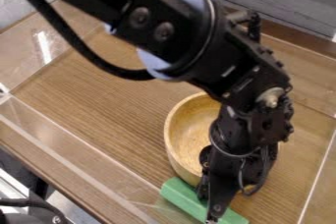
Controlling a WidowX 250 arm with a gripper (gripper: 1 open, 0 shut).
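Note:
The black gripper (221,194) reaches down at the lower right, its fingertips on a green bar-shaped object (184,196) lying in front of a round tan bowl (184,130). The gripper's body covers much of the bowl. I cannot see clearly between the fingertips, though they appear closed on the green object.
The wooden table (105,100) is clear on the left. A grey wall (289,7) runs along the back. Clear plastic edging borders the near left side, with a dark gap and cables beyond it.

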